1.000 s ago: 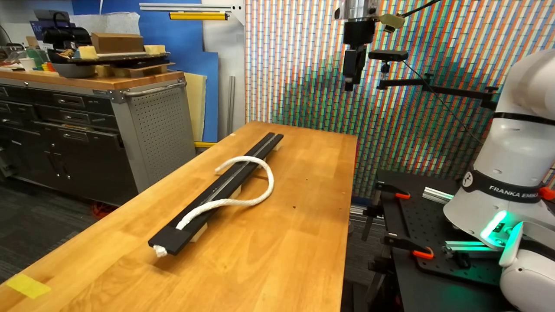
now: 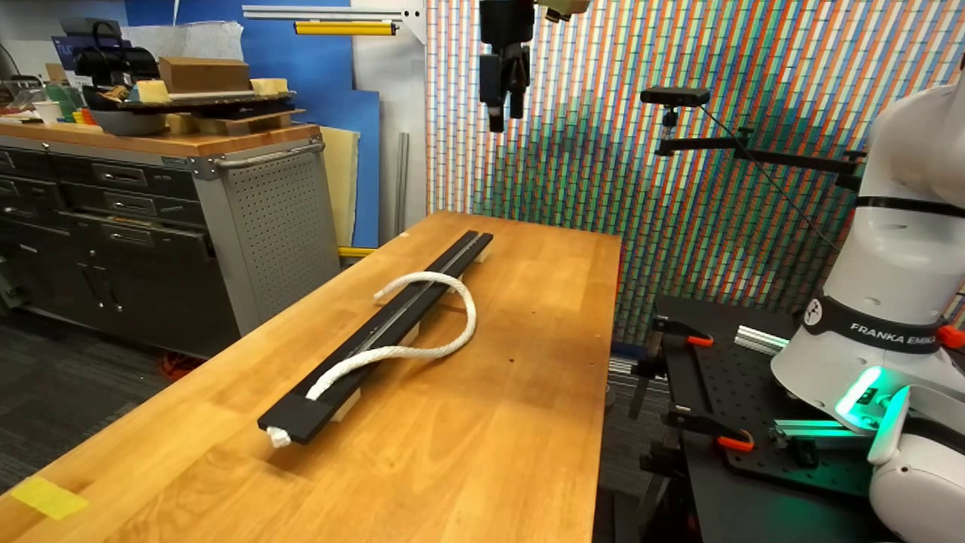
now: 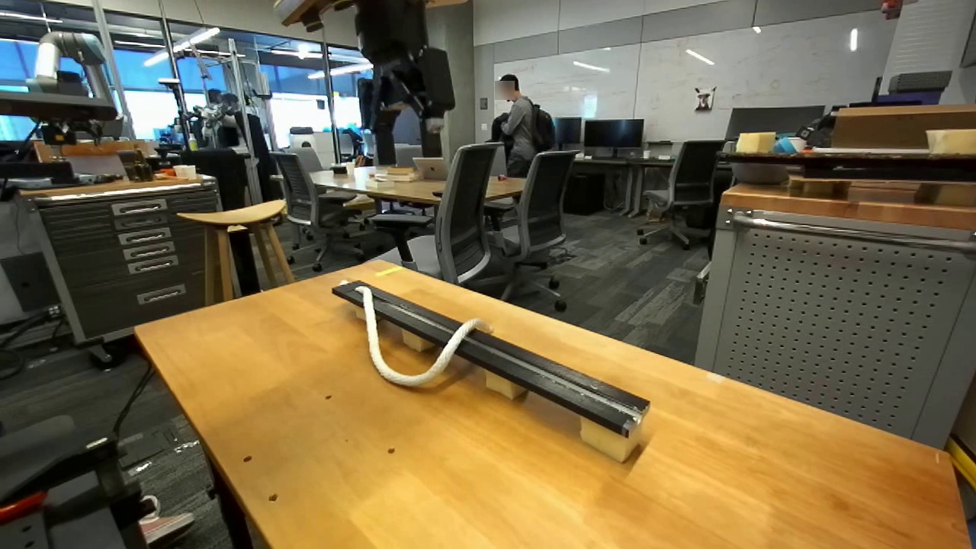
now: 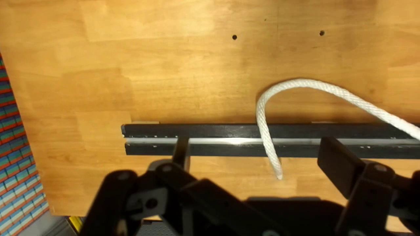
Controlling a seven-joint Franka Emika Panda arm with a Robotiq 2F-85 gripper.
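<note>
A white rope (image 2: 472,312) curves across a long black grooved rail (image 2: 389,330) on the wooden table. One end is fixed at the rail's near end in exterior view 1, where a white tip pokes out underneath. From there the rope bows out over the tabletop, crosses back over the rail, and its loose end (image 4: 278,173) lies past the far side. High above the table hangs my gripper (image 2: 507,122), well clear of rope and rail. Its fingers (image 4: 339,167) are spread wide in the wrist view, nothing held between them, with the loose end visible in the gap below.
Pale blocks (image 3: 608,441) raise the rail off the table. Bare tabletop (image 3: 302,375) lies on the rope's bowed side. A tool cabinet (image 2: 276,194) stands beyond the table, and a camera on an arm (image 2: 674,96) sticks out near the robot base.
In exterior view 1 my gripper has moved left, over the rail's far part, and is slightly higher in the picture. The rope and rail look the same.
</note>
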